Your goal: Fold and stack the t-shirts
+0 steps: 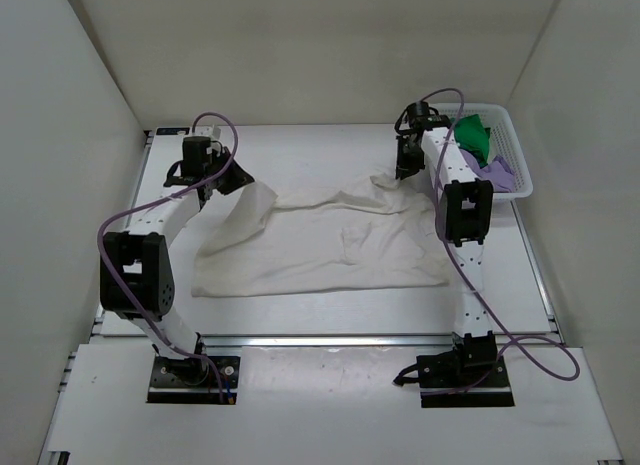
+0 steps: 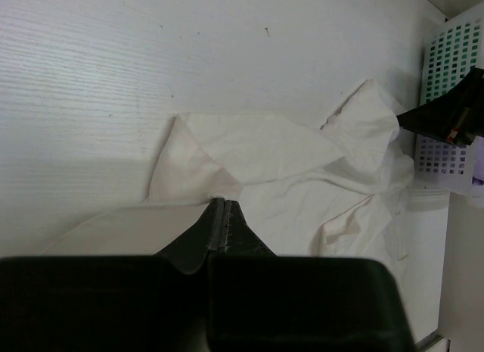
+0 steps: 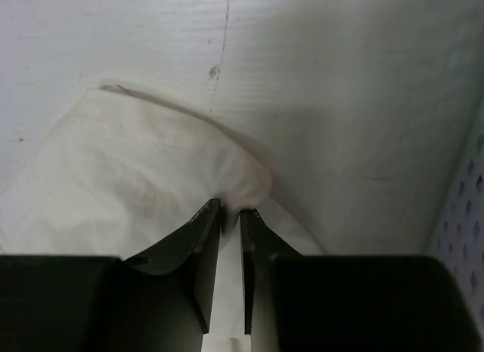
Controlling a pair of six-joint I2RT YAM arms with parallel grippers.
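A cream t-shirt (image 1: 310,245) is spread over the table with its lower edge toward me and its far edge raised in folds. My left gripper is shut on the shirt's far left corner, which rises to its fingertips. At the far right corner, my right gripper stands slightly open, a narrow gap between its fingers. A fold of the t-shirt (image 3: 166,147) lies between and in front of those fingertips. In the top view the right gripper (image 1: 400,173) is low over the shirt's bunched far right part.
A white basket (image 1: 519,150) stands at the back right, close beside the right arm, with a green cloth (image 1: 472,137) and a purple cloth (image 1: 496,173) in it. Bare table (image 1: 300,150) lies behind the shirt and along its front.
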